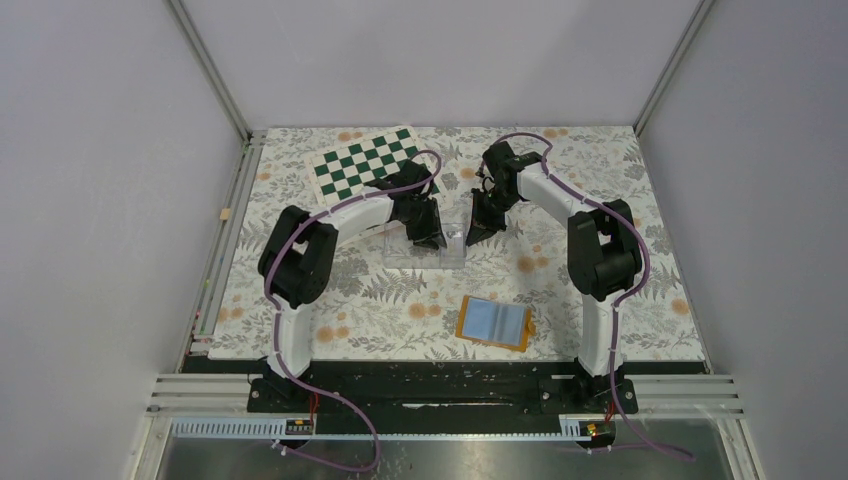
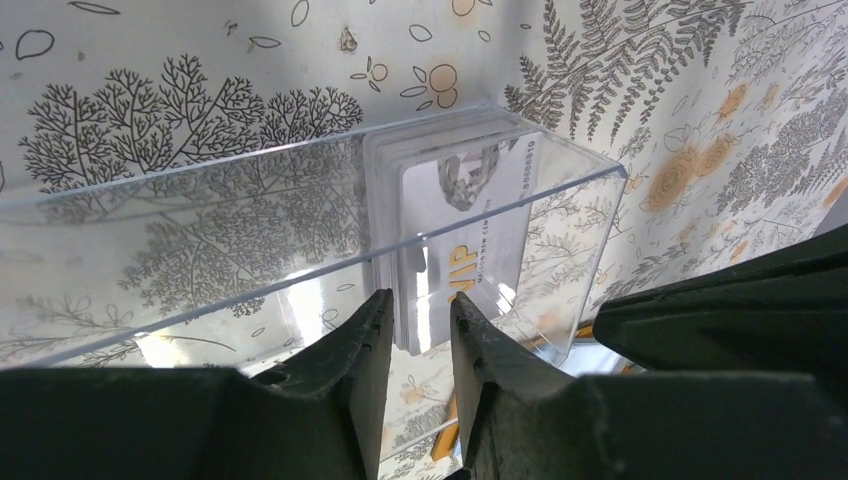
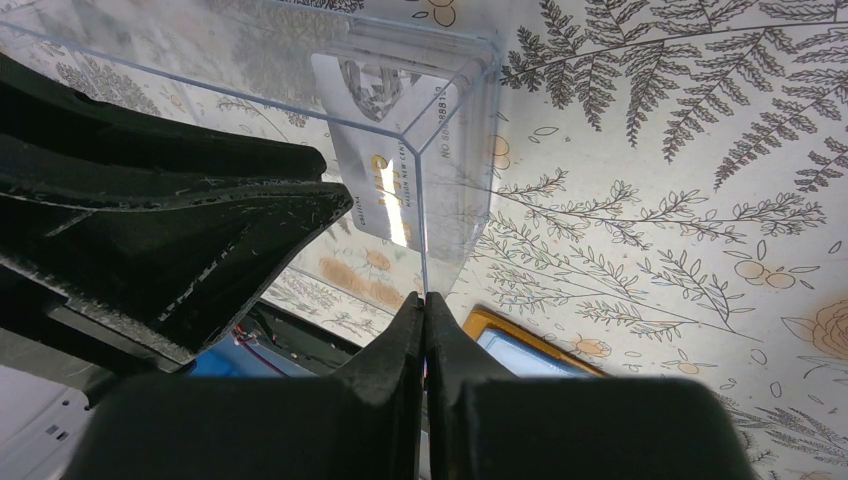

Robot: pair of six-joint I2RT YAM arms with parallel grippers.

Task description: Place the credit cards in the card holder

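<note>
A stack of pale credit cards point(image 2: 450, 225) with gold print lies flat at the right end of a clear, open-topped box point(image 2: 210, 170). Over the box, my left gripper is part open, its fingertips close to the cards' edges; no card is visibly held between them. My right gripper is shut on the box's clear right end wall, beside the cards point(image 3: 375, 160). The card holder point(image 1: 511, 322), orange-edged with blue-grey panels, lies open and flat near the table's front.
Behind the left arm, a green-and-white checkered sheet point(image 1: 365, 165) lies on the patterned table point(image 1: 600, 330). There is free room around the card holder and at the table's front left and right.
</note>
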